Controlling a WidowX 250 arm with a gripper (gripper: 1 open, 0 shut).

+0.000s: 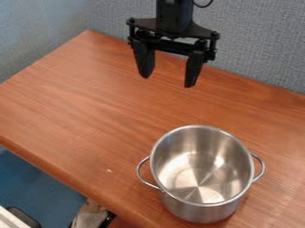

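Note:
A steel pot (201, 174) with two side handles stands upright at the near right of the wooden table; it looks empty inside. My black gripper (168, 69) hangs over the back middle of the table, well behind and above the pot, open with its two fingers apart and nothing between them.
The table's left and middle are bare. A grey padded wall (262, 53) runs along the back. At the lower left, beyond the table's edge, lie a blue floor (36, 187) and some small objects.

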